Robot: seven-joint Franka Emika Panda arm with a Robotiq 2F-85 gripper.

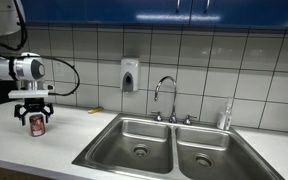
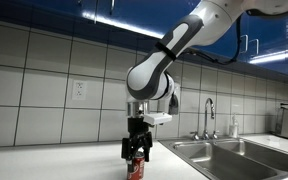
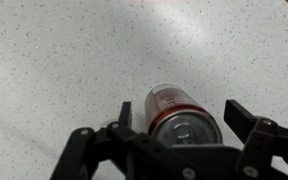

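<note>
A red soda can with a silver top stands upright on the white counter, left of the sink. Directly over it is my gripper, pointing down and open. In the wrist view the can lies between the two spread fingers, its lid toward the camera. The gripper has clear space on either side of the can. From the second exterior view, the fingertips reach down around the upper part of the can.
A double steel sink with a tall faucet takes up the middle. A soap dispenser hangs on the tiled wall, a bottle stands behind the sink, and a small yellow item lies near the wall. The counter around the can is bare.
</note>
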